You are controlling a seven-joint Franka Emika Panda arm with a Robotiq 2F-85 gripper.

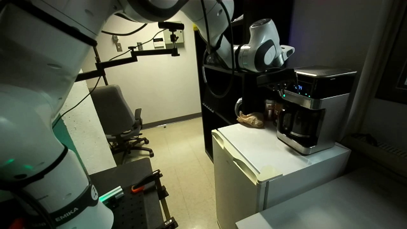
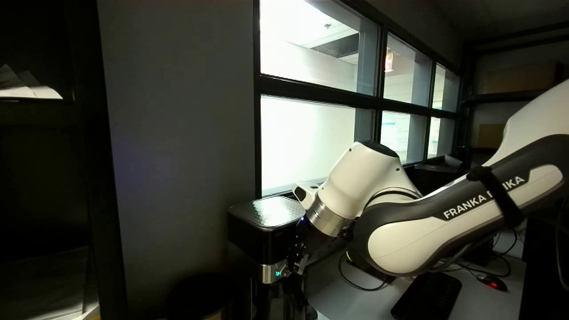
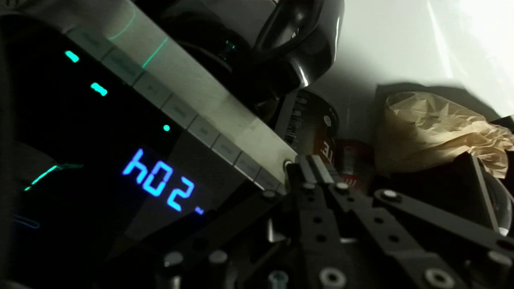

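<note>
A black and silver coffee maker (image 1: 322, 86) stands on the white fridge top, with its glass carafe (image 1: 301, 124) inside. My gripper (image 1: 281, 93) is at the left end of its front control panel. In the wrist view my gripper is shut, nothing showing between its fingers. Its tips lie at the end of the row of grey buttons (image 3: 204, 129) along the silver strip; whether they touch it I cannot tell. Blue digits (image 3: 159, 178) and small green lights glow on the panel. In the second exterior view the arm partly covers the coffee maker (image 2: 264, 234).
A crumpled brown paper bag (image 1: 251, 119) and dark cans (image 3: 308, 123) sit behind, near the black shelf (image 1: 213, 114). The carafe handle (image 3: 308, 53) sticks out close to the fingers. The front of the fridge top (image 1: 248, 147) is clear.
</note>
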